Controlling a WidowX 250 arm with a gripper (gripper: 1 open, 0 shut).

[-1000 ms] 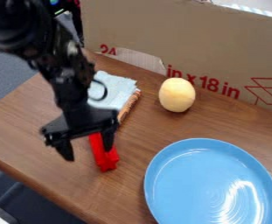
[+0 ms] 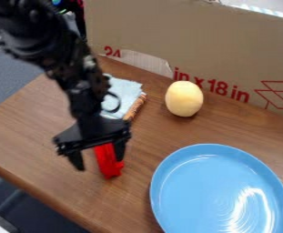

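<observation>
My black gripper [image 2: 97, 155] hangs low over the left part of the wooden table, open, its fingers pointing down around the top of a red block [image 2: 111, 169]; whether they touch it I cannot tell. The block is partly hidden by the gripper. To the right lies a round blue plate [image 2: 219, 196], empty. A pale yellow oval object [image 2: 184, 98] rests on the table toward the back right.
A folded light cloth [image 2: 124, 91] with an orange-brown item [image 2: 134, 109] at its edge lies behind the gripper. A cardboard sheet [image 2: 192, 36] stands along the back. The table's left edge drops to a dark floor.
The gripper has shifted a little to the right and changed position slightly over the red block. The block, plate and yellow object have not visibly moved.
</observation>
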